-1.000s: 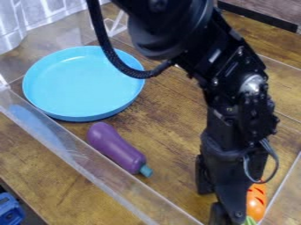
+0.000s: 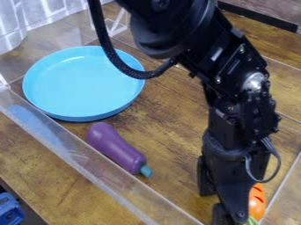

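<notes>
My black gripper [image 2: 230, 198] is low at the lower right of the camera view, beside an orange toy carrot [image 2: 259, 201] with green at its tip, which it partly hides. Whether its fingers are open or shut on the carrot cannot be made out. A purple toy eggplant [image 2: 113, 146] with a teal stem lies left of the gripper on the wooden surface.
A light-blue plate [image 2: 83, 83] sits at the upper left. A clear barrier [image 2: 94, 171] runs diagonally along the near left, with a small blue object [image 2: 9, 211] outside it. The wood between plate and arm is clear.
The arm has shifted very slightly at its upper part and wrist. The carrot, eggplant and plate show no clear movement.
</notes>
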